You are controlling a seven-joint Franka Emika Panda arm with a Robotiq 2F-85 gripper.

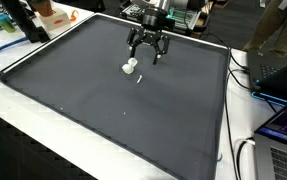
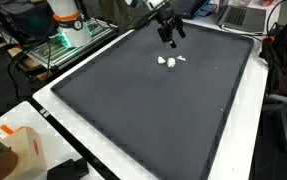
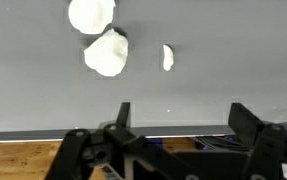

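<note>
Three white pieces lie on the dark grey board. In the wrist view they are a round piece (image 3: 91,14) cut by the top edge, an irregular rounded piece (image 3: 107,53) close beside it, and a small, thin, curved piece (image 3: 168,57) apart to the right. My gripper is open, its dark fingers wide apart and only the grey board, its edge and the floor beyond showing between them. From outside, the gripper (image 1: 147,48) hangs at the far side of the board, close to the two larger pieces. The exact height of its fingertips above the board cannot be told.
The board (image 2: 133,95) is bare over most of its surface. A black cable (image 1: 229,62) curves along one edge, near a laptop (image 1: 278,85). Off another edge stands a white container (image 1: 50,16) among clutter.
</note>
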